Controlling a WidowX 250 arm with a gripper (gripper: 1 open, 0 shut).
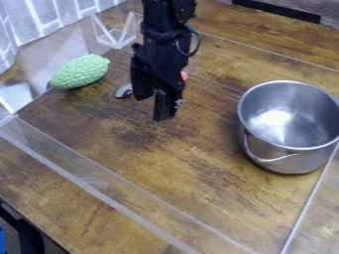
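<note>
My black gripper (157, 99) hangs in the upper middle of the camera view, low over the wooden table (159, 189). Whether its fingers are open or shut is hard to tell. Behind it, a spoon shows in part: its silver bowl (123, 91) at the left and its pinkish-red handle (184, 75) at the right, mostly hidden by the arm. A green corn-like toy (79, 72) lies to the upper left.
A large steel pot (287, 121) stands on the right. Clear plastic edging runs along the left and front of the table. The front middle of the wood is bare.
</note>
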